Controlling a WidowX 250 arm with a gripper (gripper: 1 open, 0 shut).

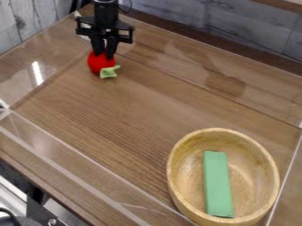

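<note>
My black gripper is at the back left of the wooden table, its fingers down at a round red object with a small green piece at its lower side. The fingers overlap the top of the red object in this view, so whether they grip it is hidden.
A wooden bowl holding a long green block sits at the front right. The middle of the table is bare. A grey wall runs along the back.
</note>
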